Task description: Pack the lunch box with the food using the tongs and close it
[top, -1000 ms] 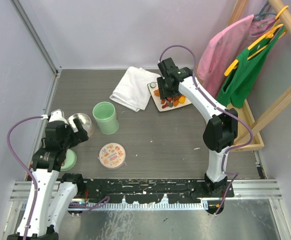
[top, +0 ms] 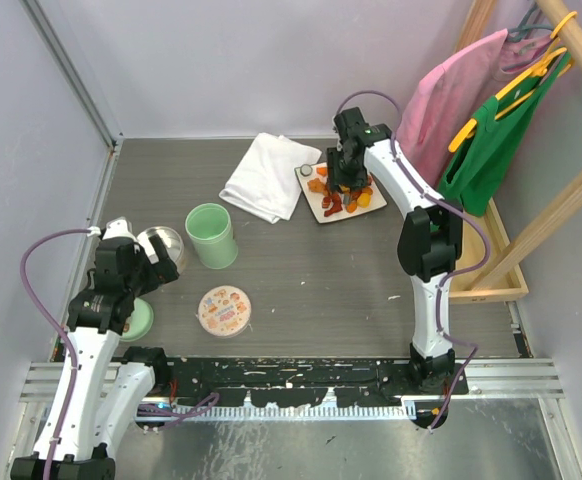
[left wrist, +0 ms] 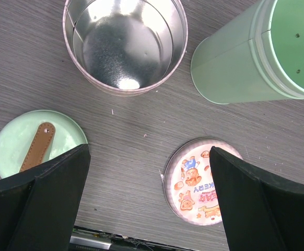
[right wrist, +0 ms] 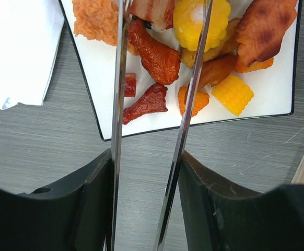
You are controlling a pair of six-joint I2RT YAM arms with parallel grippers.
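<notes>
My right gripper hangs over a square white plate of food pieces: a drumstick, fried chicken, corn. Its long metal tongs-like fingers are part apart above the food; whether anything is between them is unclear. My left gripper stands open and empty at the left, over a steel container, a green cylinder container, a green lid with a brown strap and a printed round lid.
A folded white cloth lies left of the plate. A wooden rack with pink and green garments stands at the right. The middle of the table is clear.
My right arm has shifted slightly rightward over the plate. The left arm is almost still.
</notes>
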